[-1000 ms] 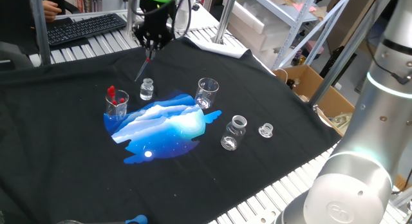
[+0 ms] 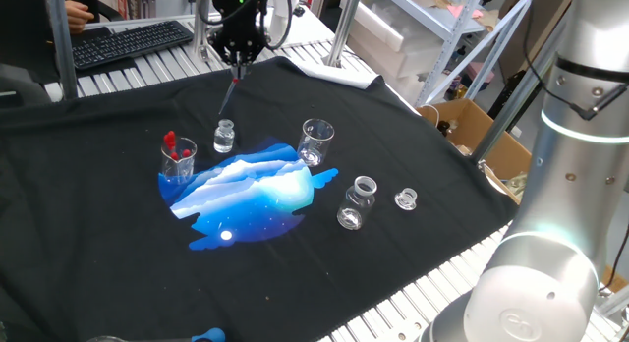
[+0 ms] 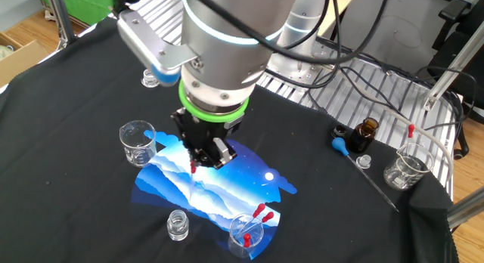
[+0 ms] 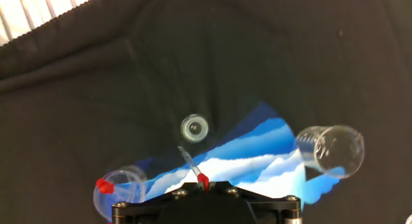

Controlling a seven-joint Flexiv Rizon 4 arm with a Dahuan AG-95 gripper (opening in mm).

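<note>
A glass dropper (image 2: 227,95) with a red bulb (image 4: 203,181) hangs from my gripper (image 2: 237,71), which is shut on the bulb. Its tip points down at a slant, above and apart from the small clear bottle (image 2: 224,139). From the wrist, this open bottle (image 4: 194,128) appears just beyond the dropper's tip. A beaker (image 3: 246,244) holding several red-bulbed droppers stands near the bottle. On the other side, an empty beaker (image 2: 315,143) stands by the edge of the blue printed mat (image 2: 257,199).
A larger clear jar (image 2: 356,204) and a glass stopper (image 2: 406,199) sit on the black cloth. Elsewhere are a brown bottle (image 3: 364,134), a blue-bulbed dropper (image 3: 340,146) and another beaker (image 3: 407,169). A keyboard (image 2: 131,45) lies beyond the cloth.
My gripper has risen a little, carrying the dropper with it. The dropper's tip has shifted up and to the right in exterior view 1. The glassware has not moved.
</note>
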